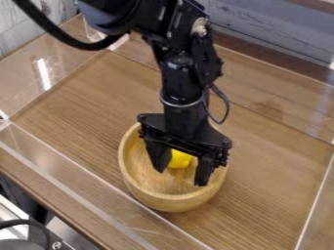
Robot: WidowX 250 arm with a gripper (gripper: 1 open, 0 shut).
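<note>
A light wooden bowl [170,195] sits on the wooden table. My black gripper [181,168] reaches down into it, fingers apart, over a yellow object [181,157] lying inside. The yellow object is partly hidden by the gripper, so its shape and whether the fingers touch it cannot be told.
The table [268,195] is clear to the right and at the left behind the bowl. A clear strip runs along the left front edge, with dark cables at the lower left. A pale wall stands at the back.
</note>
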